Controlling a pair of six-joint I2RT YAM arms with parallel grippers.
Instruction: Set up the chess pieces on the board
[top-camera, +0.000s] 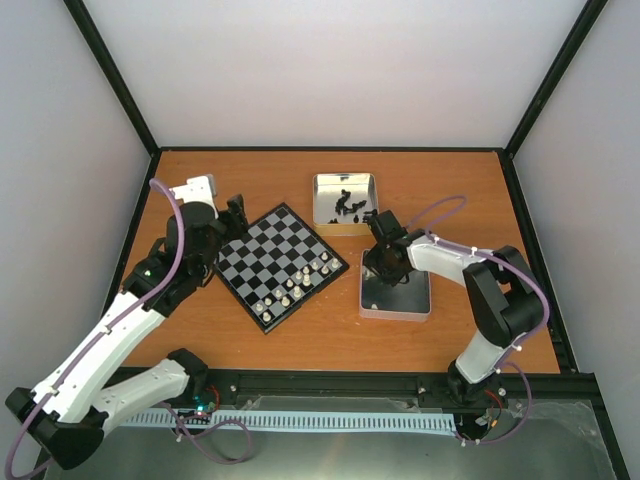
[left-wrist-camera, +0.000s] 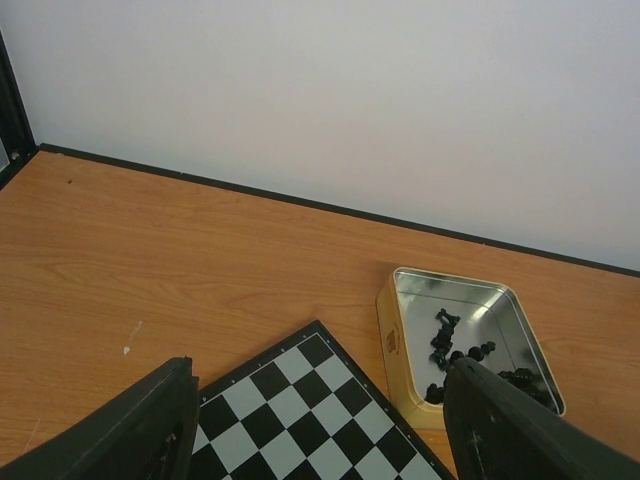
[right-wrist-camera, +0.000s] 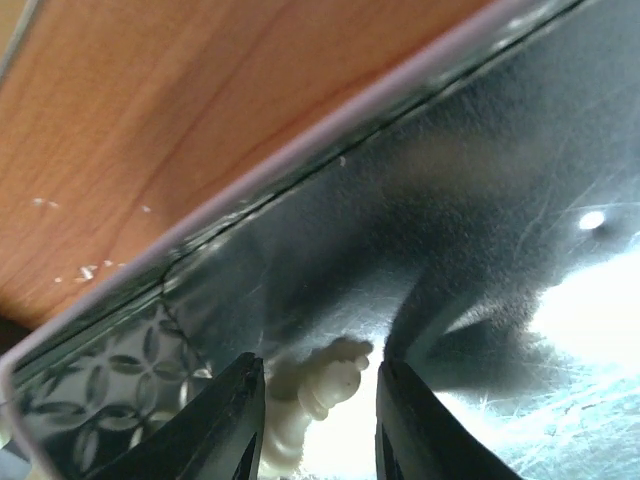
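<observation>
My right gripper is down inside the pink-rimmed metal tray (top-camera: 395, 300), fingers part open around a white chess piece (right-wrist-camera: 330, 385) lying on its side; whether they touch it I cannot tell. The chessboard (top-camera: 258, 240) holds several white pieces (top-camera: 297, 291) along its lower-right side, while its far squares are bare in the left wrist view. My left gripper stands open above the board's left part, nothing between its fingers.
A second tray (top-camera: 343, 228) at the back holds black pieces (left-wrist-camera: 440, 345). Bare wooden table lies left of the board and along the front edge.
</observation>
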